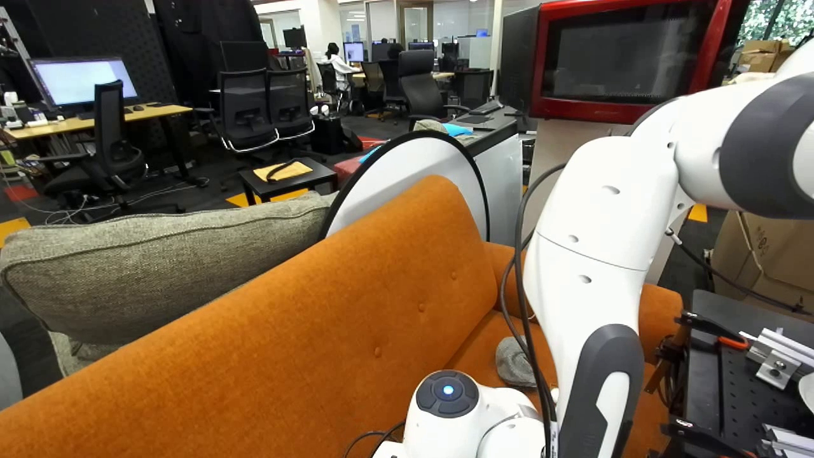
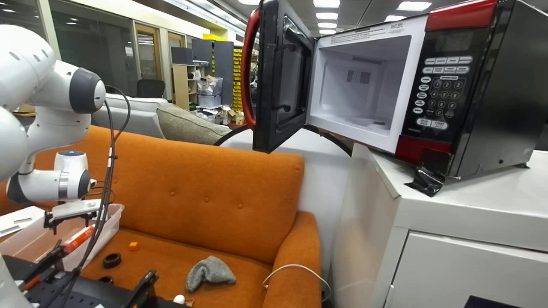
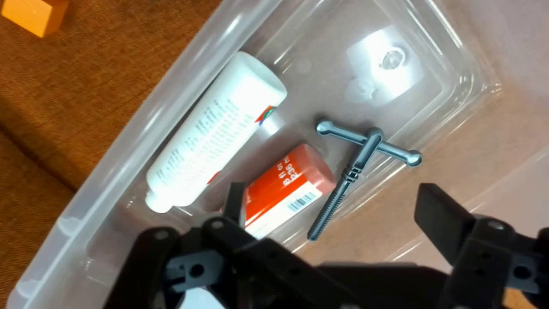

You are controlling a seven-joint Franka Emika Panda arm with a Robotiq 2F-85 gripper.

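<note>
My gripper stands open over a clear plastic bin, nothing held between its fingers. Inside the bin lie a white bottle, a red-and-white bottle and a metal T-handled screw. The left finger partly covers the near end of the red-and-white bottle. In the wrist view the screw shows between the two fingers, farther up the frame. Exterior view 2 has the gripper above the bin; in exterior view 1 it is out of sight.
The bin rests on an orange sofa. On the seat are a grey cloth, an orange block and a black ring. At right, a microwave with its door open stands on a white cabinet.
</note>
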